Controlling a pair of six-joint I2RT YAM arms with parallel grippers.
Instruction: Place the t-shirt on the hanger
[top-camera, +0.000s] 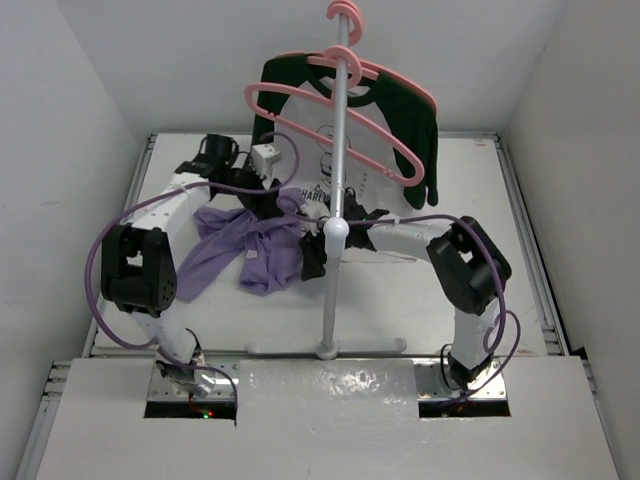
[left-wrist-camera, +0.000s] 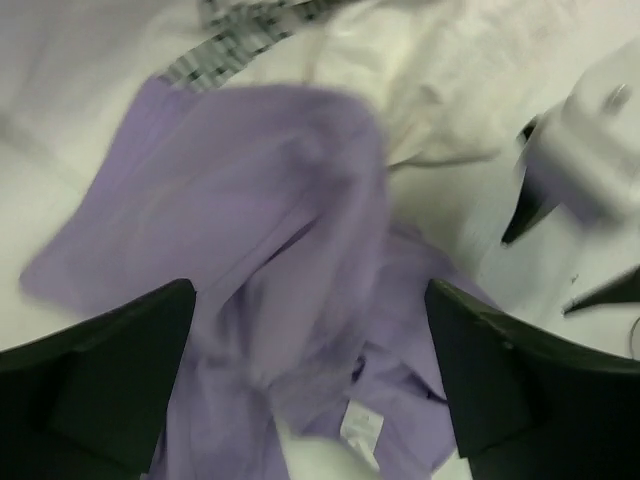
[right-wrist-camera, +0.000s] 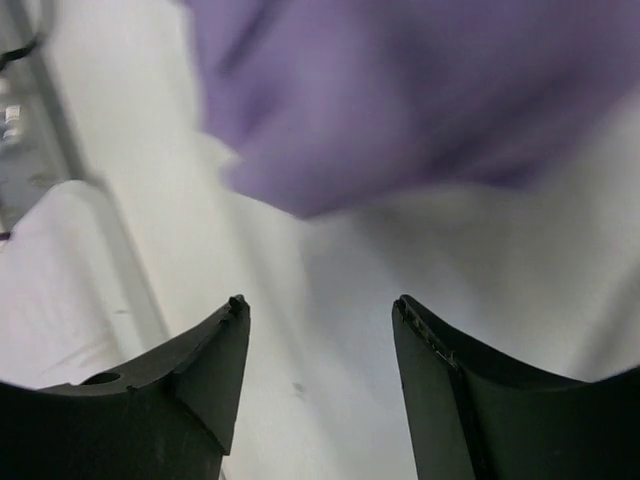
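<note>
A purple t shirt (top-camera: 215, 250) lies crumpled on the left half of the white table. My left gripper (top-camera: 265, 195) is over its upper right part; in the left wrist view its fingers (left-wrist-camera: 110, 380) stand apart above the cloth (left-wrist-camera: 240, 200), nothing clearly between them. My right gripper (top-camera: 315, 245) is at the shirt's right edge beside the rack post; in the right wrist view its fingers (right-wrist-camera: 200, 390) are apart, with bare table between them and the purple cloth (right-wrist-camera: 390, 110) beyond, blurred. An empty pink hanger (top-camera: 370, 130) hangs on the rack.
The rack's white pole (top-camera: 330, 300) stands in the middle, between the arms. A white and green shirt (top-camera: 410, 140) hangs on a hanger at the back. The table's front left and right side (top-camera: 480, 230) are clear.
</note>
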